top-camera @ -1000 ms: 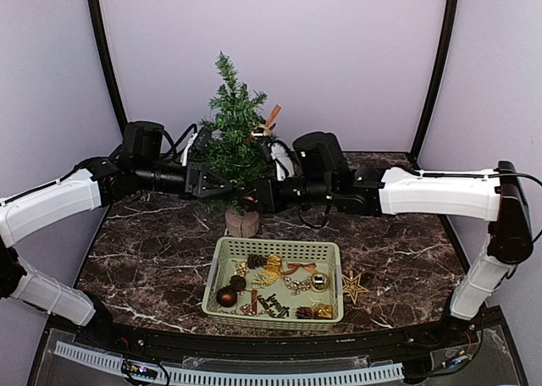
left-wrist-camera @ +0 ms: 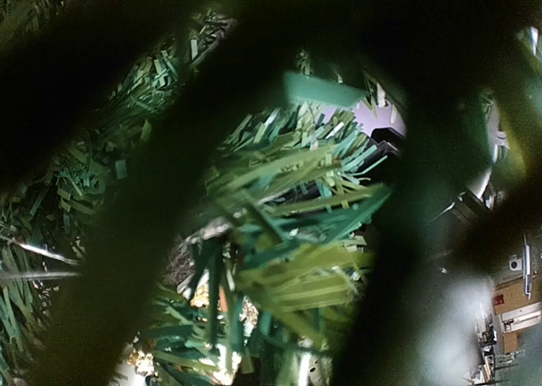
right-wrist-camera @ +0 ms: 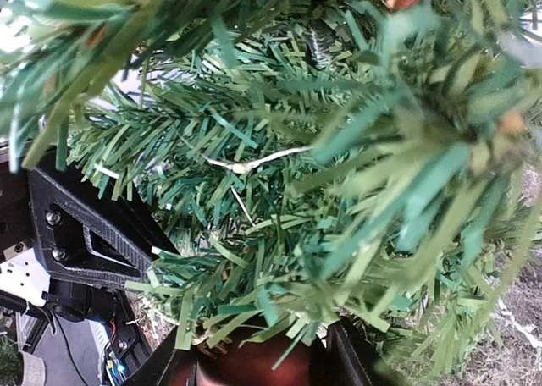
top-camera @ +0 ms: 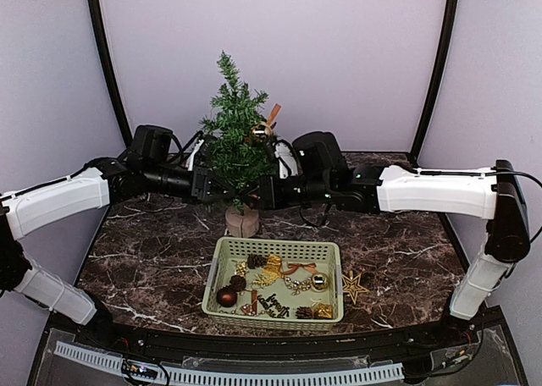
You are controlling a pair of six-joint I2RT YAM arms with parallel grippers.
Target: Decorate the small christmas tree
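The small green tree (top-camera: 233, 128) stands on a base (top-camera: 242, 223) at the back, a gold ball with an orange ribbon (top-camera: 261, 131) in its upper right. Both grippers are among the lower branches. My left gripper (top-camera: 222, 190) appears shut; its fingertips are hidden in foliage, and its wrist view is dark, filled with branches. My right gripper (top-camera: 259, 193) is shut on a dark red-brown ball (right-wrist-camera: 254, 366), seen at the bottom of the right wrist view, partly covered by needles.
A pale basket (top-camera: 338, 259) in front holds a brown ball (top-camera: 226, 296), a gold ball (top-camera: 319, 282), pinecones and several other ornaments. A gold star (top-camera: 355, 287) lies right of it. The marble surface is clear at both sides.
Both grippers have shifted only slightly, the left one a little lower. The brown ball at my right gripper is less visible from above.
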